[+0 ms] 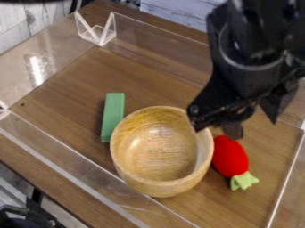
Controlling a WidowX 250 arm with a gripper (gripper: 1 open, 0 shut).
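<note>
A large black gripper point(220, 118) fills the upper right, hanging over the right rim of a wooden bowl point(156, 167) and the area above a red plush vegetable point(233, 158) with a green top. Its fingers are spread open, with nothing seen between them. The red toy lies just right of the bowl. A green block point(112, 117) lies left of the bowl on the wooden surface.
Clear plastic walls point(70, 157) border the work surface. The wooden surface at upper left and middle is bare. A small clear holder point(96, 31) sits at the top left corner.
</note>
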